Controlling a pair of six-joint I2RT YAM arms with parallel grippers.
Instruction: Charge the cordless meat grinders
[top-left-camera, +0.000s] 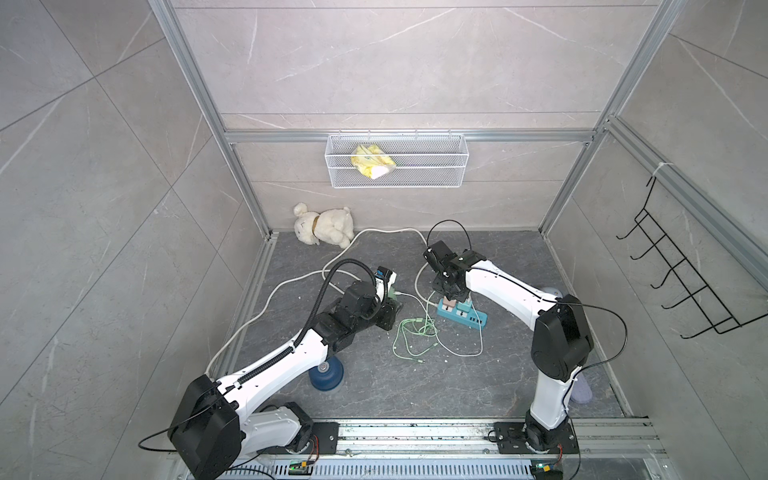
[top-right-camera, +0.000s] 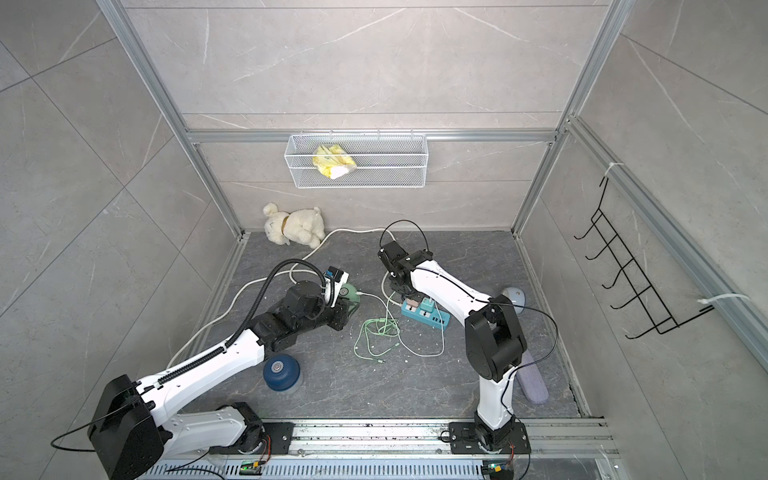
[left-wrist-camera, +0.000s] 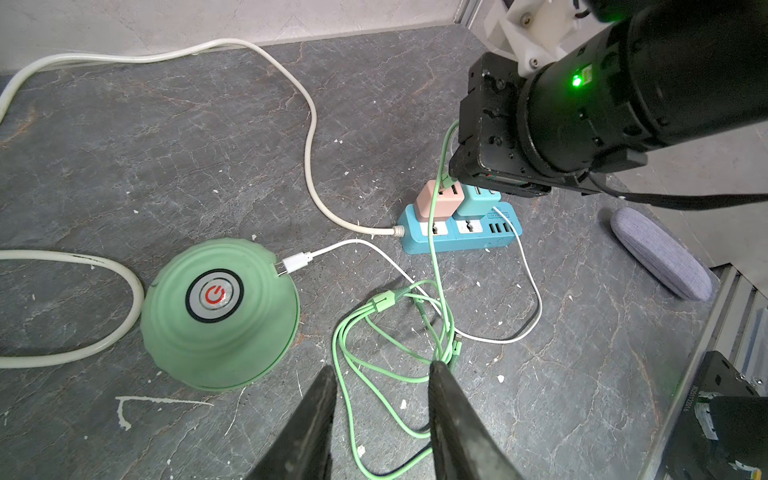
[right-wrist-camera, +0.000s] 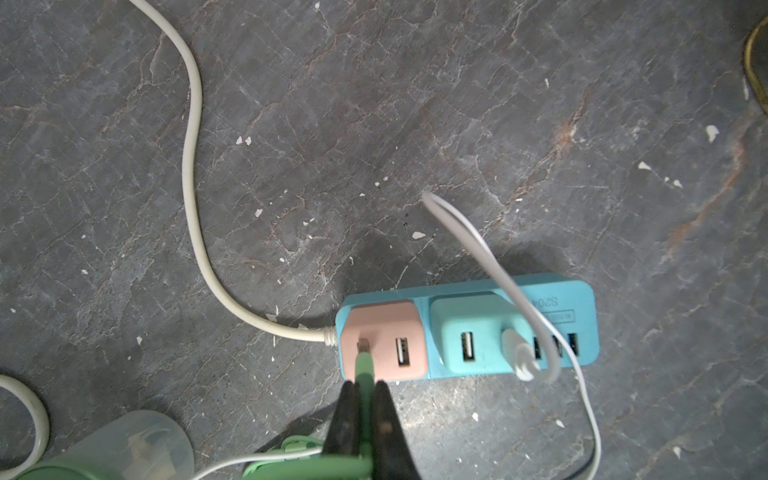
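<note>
My right gripper is shut on a green cable plug (right-wrist-camera: 364, 372) at the pink adapter (right-wrist-camera: 384, 320) on the blue power strip (right-wrist-camera: 584, 304); whether it is fully seated is unclear. A cyan adapter (right-wrist-camera: 456, 312) holds a white plug (right-wrist-camera: 516, 352). The green grinder (left-wrist-camera: 220, 344) has the white cable's connector (left-wrist-camera: 296, 262) at its side. My left gripper is open above the green cable bundle (left-wrist-camera: 384, 301), nothing between its fingers. The blue grinder (top-right-camera: 281, 373) stands near the front left.
A plush toy (top-left-camera: 324, 225) lies at the back left, and a wire basket (top-left-camera: 396, 160) hangs on the back wall. A white power cord (left-wrist-camera: 312, 160) loops across the floor. A grey-purple object (left-wrist-camera: 660, 248) lies at the right.
</note>
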